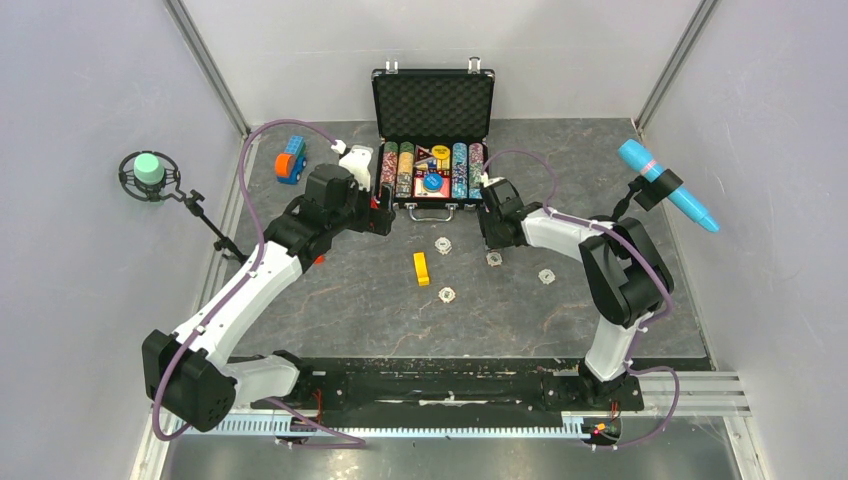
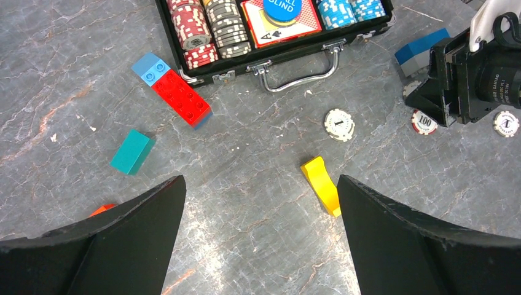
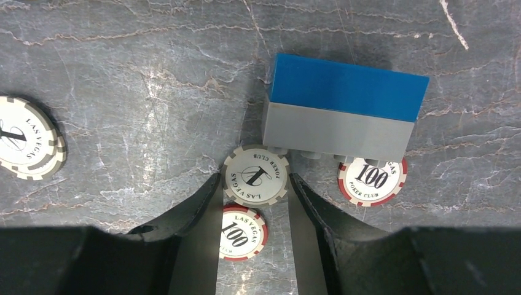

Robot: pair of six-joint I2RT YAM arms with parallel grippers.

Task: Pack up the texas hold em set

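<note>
The open black poker case stands at the back, with chip rows, cards and a blue BLIND button inside. My right gripper is low over the table, its fingertips close against both sides of a grey-edged 1 chip; whether they grip it cannot be told. A red-edged 100 chip lies directly beside that chip, and another 100 chip sits by a blue-grey block. Two stacked 1 chips are further left. My left gripper hovers wide open and empty in front of the case.
The blue-grey block sits close to my right fingers. A yellow block, a red-and-blue brick, a teal block and a toy vehicle lie around. Loose chips are scattered in front; the front middle is mostly clear.
</note>
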